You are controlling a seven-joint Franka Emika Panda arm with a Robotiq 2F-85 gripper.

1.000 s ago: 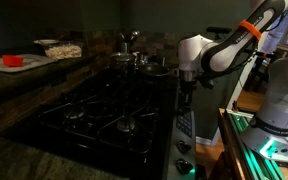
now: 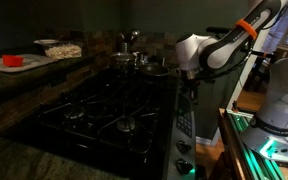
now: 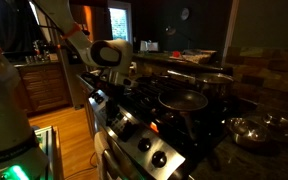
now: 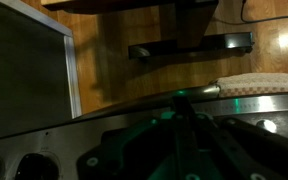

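My gripper (image 2: pixel 191 93) hangs over the front edge of the stove, beside the knob panel in exterior view 1. Its dark fingers, at the bottom middle of the wrist view, look shut, and nothing shows between them. Below the gripper, a long rounded bar (image 4: pixel 134 105) runs along the stove front. Whether the fingertips touch this bar cannot be told. The black stovetop (image 2: pixel 84 125) lies to the side of the arm, with its burners bare near the front.
A dark pan (image 3: pixel 183 100) and a pot (image 3: pixel 221 82) stand on the stove. Metal pots (image 3: pixel 249 132) sit on the counter. A patterned cloth (image 4: pixel 264 85) is by the bar. Wooden floor (image 4: pixel 119 75) lies open in front.
Compared with a second ago, the arm has shifted slightly and its wrist has turned and tilted a little. The stove and the things on it look the same.
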